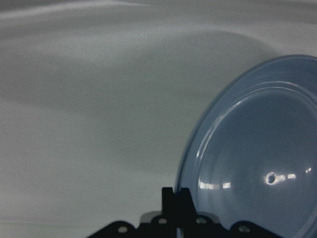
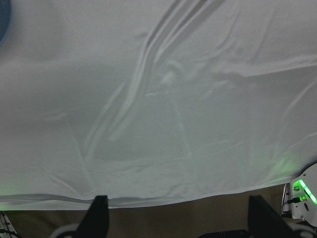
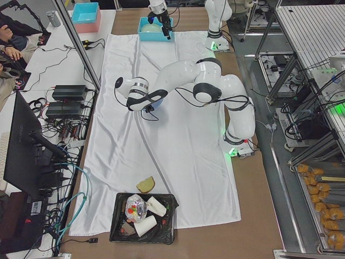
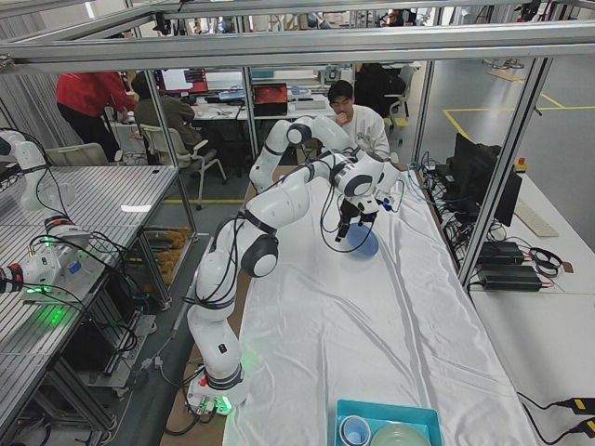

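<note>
A blue plate [image 1: 262, 144] is held above the white cloth, also partly visible mid-table in the camera right view [image 4: 364, 246], beneath the arms. My left gripper is shut on the plate's left rim at the bottom of its wrist view. My right gripper is open over the cloth, nothing between its fingers, with a blue curved edge at the upper left of that view.
A black tray [image 3: 116, 226] with packages and a yellow piece [image 3: 145, 184] sit at one table end. A turquoise box [image 4: 372, 409] with dishes sits at the other. Cables and a monitor line one side; the cloth's middle is largely clear.
</note>
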